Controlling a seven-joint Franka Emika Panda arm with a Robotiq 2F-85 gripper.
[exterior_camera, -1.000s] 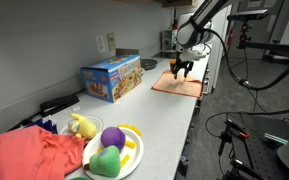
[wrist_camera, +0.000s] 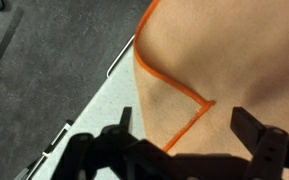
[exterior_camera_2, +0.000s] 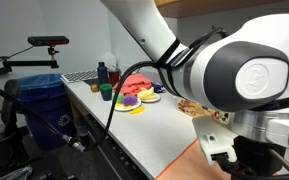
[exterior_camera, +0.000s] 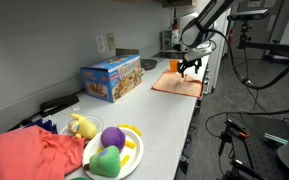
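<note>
A peach-coloured cloth (exterior_camera: 171, 84) with an orange edge lies flat on the far end of the white counter. In the wrist view the cloth (wrist_camera: 234, 55) fills the upper right, and its orange hem bends inward to a point between my fingers. My gripper is open above that part, one finger on each side, with nothing held. Exterior view 1 shows the gripper small and low over the cloth. In exterior view 2 the arm covers much of the cloth (exterior_camera_2: 192, 163). Whether the fingertips touch the cloth cannot be told.
An orange container (exterior_camera: 174, 65) stands behind the cloth. Farther along are a blue box (exterior_camera: 112, 78), a plate (exterior_camera: 133, 150) with toy food and a red cloth (exterior_camera: 29, 155). The counter between box and front edge is clear; its edge (wrist_camera: 99, 110) runs beside the cloth.
In exterior view 1 the arm and gripper have shifted slightly to the right over the cloth. Everything else looks the same.
</note>
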